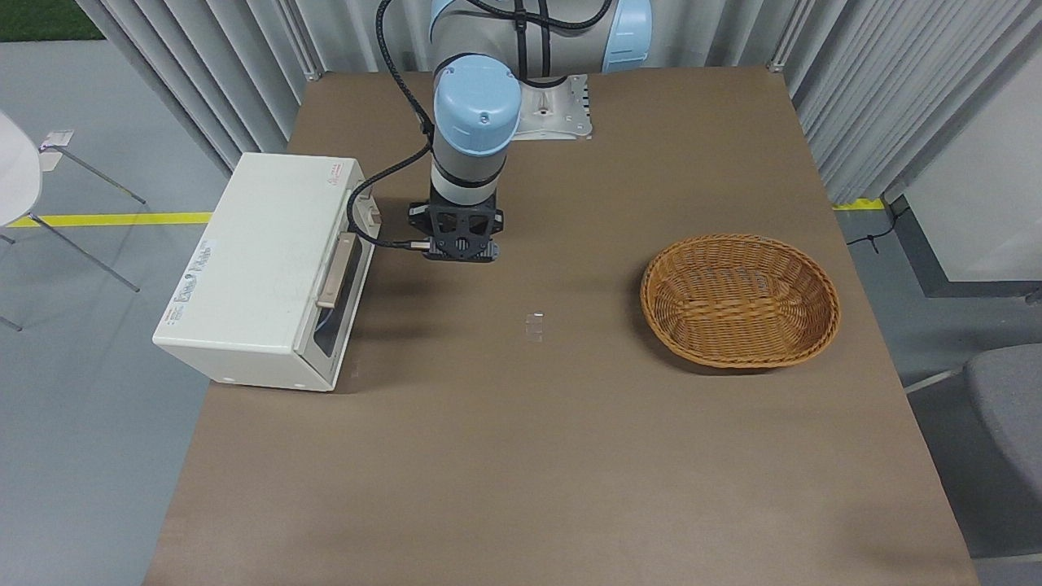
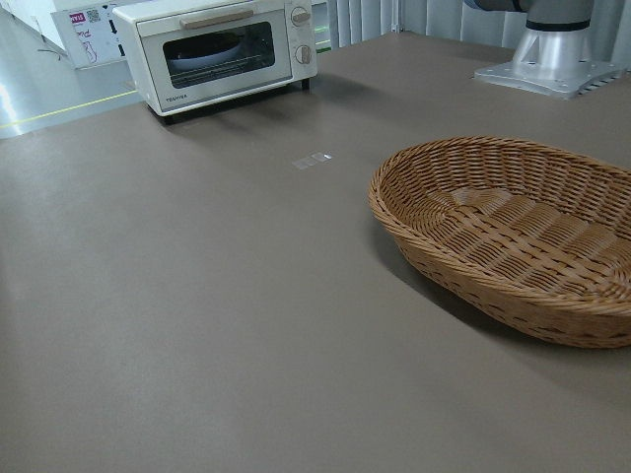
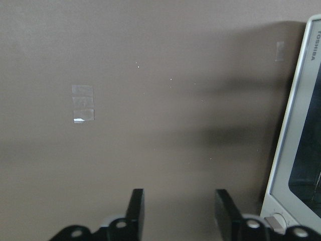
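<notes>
My gripper points down over the brown table [image 1: 547,469], just right of the white Toshiba toaster oven [image 1: 256,264] in the front view; its two black fingers stand apart in the wrist view with bare table between them. The oven's door and knob [image 3: 273,221] show at the right edge of the wrist view. In the left view the oven [image 2: 219,54] has its glass door shut, with a pale dish visible inside. A woven oval basket [image 1: 739,298] rests on the right side of the table, apparently empty.
Small clear tape pieces [image 3: 83,103] lie on the tabletop. The centre and near part of the table are bare. The robot's base plate [image 2: 547,74] sits at the back. A grey chair [image 1: 1016,410] stands beyond the right edge.
</notes>
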